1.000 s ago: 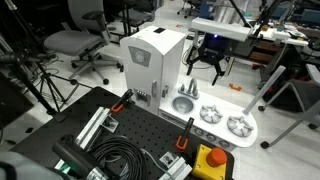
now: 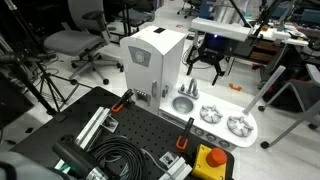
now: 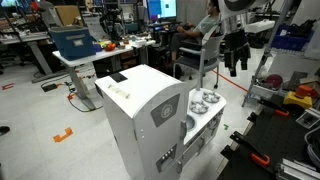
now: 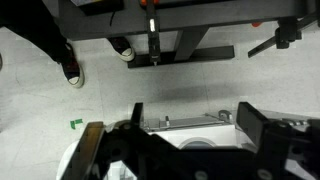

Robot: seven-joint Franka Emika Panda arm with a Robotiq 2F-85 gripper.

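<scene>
My gripper (image 2: 204, 74) hangs above the white counter in exterior view 1, fingers spread and nothing between them. The wrist view also shows the gripper open, its dark fingertips wide apart over bare floor and the counter's edge. A white toy cabinet (image 2: 143, 66) with a round dial and a handle stands upright at the left end of the counter. A small round sink (image 2: 183, 105) with a faucet (image 2: 193, 88) is set near the cabinet. Two burners (image 2: 211, 114) lie to the right of the sink.
A dark table (image 2: 140, 125) fronts the counter, with coiled black cables (image 2: 119, 156), orange-handled clamps (image 2: 182, 143) and a yellow box with a red button (image 2: 211, 160). Office chairs (image 2: 75, 40) stand behind. Space above the counter is clear apart from my arm.
</scene>
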